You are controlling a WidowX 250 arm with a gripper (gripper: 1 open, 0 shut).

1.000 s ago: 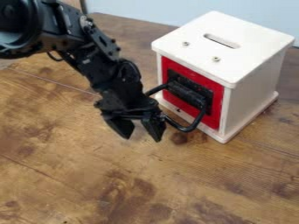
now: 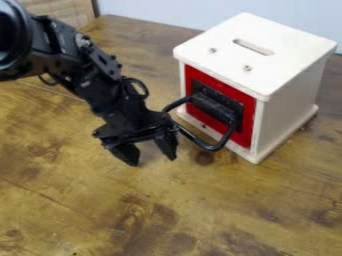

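My gripper (image 2: 146, 150) hangs low over the wooden table, left of a white wooden box (image 2: 281, 90), its two black fingers apart with nothing seen between them. The box has a slot in its top and a red front panel (image 2: 201, 80) carrying a black fixture with a looped black handle (image 2: 225, 135), which reaches out toward my gripper's right side. Whether the gripper touches that handle cannot be told from this view.
The table (image 2: 147, 215) is clear in the foreground and to the left. A pale wall runs along the back, behind the box.
The gripper has shifted slightly left, away from the box, over the last second. The box and its handle look unmoved.
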